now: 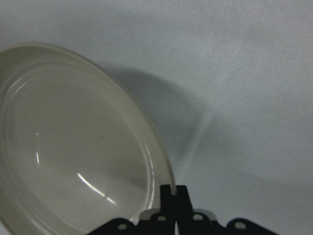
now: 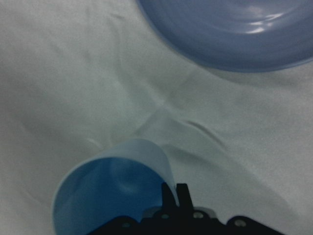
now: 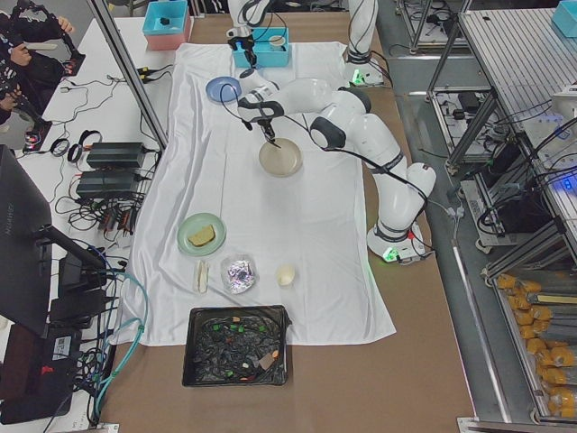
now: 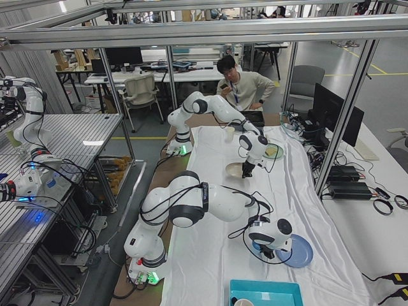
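Observation:
A beige plate [image 3: 280,162] has my left gripper shut on its rim, over the white cloth. My right gripper is shut on the wall of a blue cup [image 2: 110,191], near a blue plate [image 2: 230,39] at the far end of the cloth in the camera left view.
A green plate [image 3: 194,236] with a yellow item, a foil packet [image 3: 239,272], a small pale item [image 3: 286,274] and a black tray [image 3: 234,373] occupy the near end. A teal bin [image 4: 264,287] stands at the other end.

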